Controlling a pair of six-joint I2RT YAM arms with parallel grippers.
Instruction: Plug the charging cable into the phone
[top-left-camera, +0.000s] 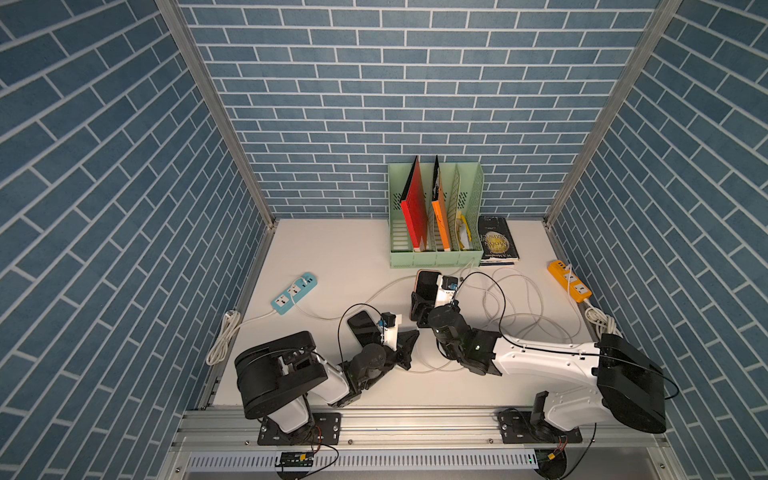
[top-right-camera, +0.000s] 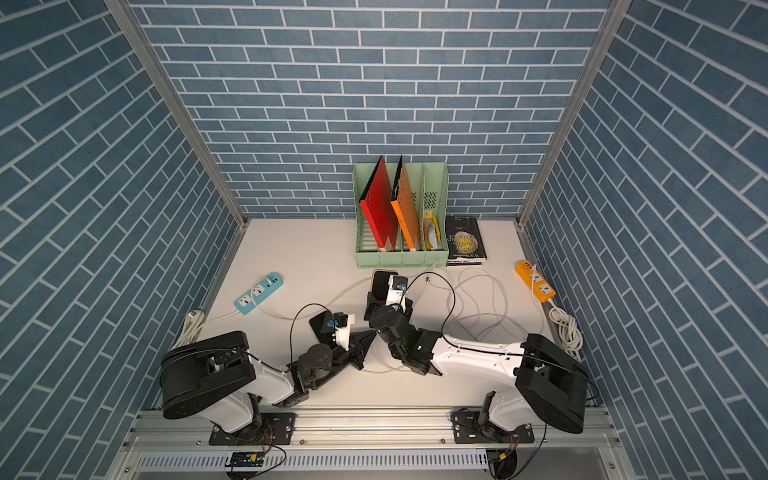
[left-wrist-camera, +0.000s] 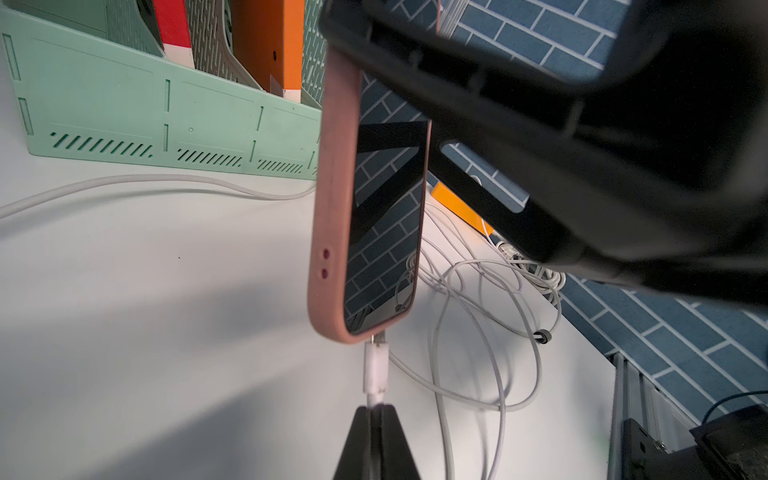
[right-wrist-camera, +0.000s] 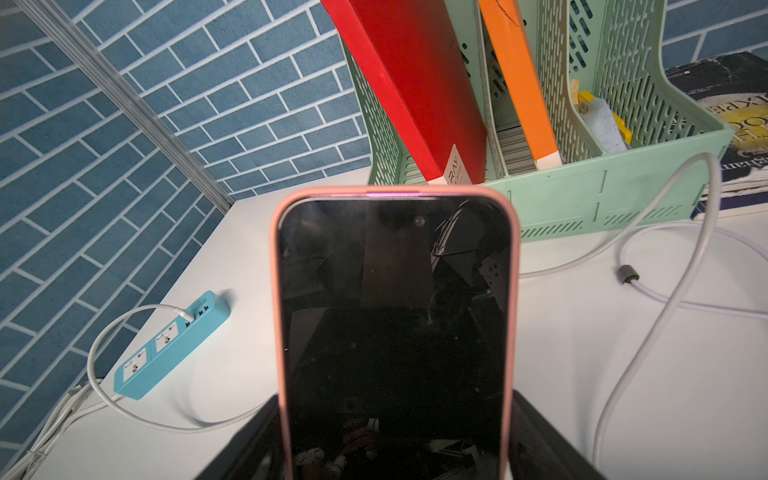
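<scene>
The pink-cased phone (right-wrist-camera: 396, 336) is held upright above the table, my right gripper shut across its two long sides. In the left wrist view the phone's lower end (left-wrist-camera: 344, 308) points down at the white plug (left-wrist-camera: 375, 368) of the charging cable. My left gripper is shut just below that plug, gripping the cable end. A short bit of metal shows between the white plug body and the phone's bottom edge; how deep the tip sits in the port cannot be told. From above, both arms hide the plug.
A second, dark phone (top-left-camera: 364, 326) lies flat beside the left arm. Behind stands a green file rack (top-left-camera: 436, 259) with folders, a book (top-left-camera: 497, 238) next to it. Blue (top-left-camera: 293, 293) and orange (top-left-camera: 569, 280) power strips flank the table. Loose white cable loops lie on the right.
</scene>
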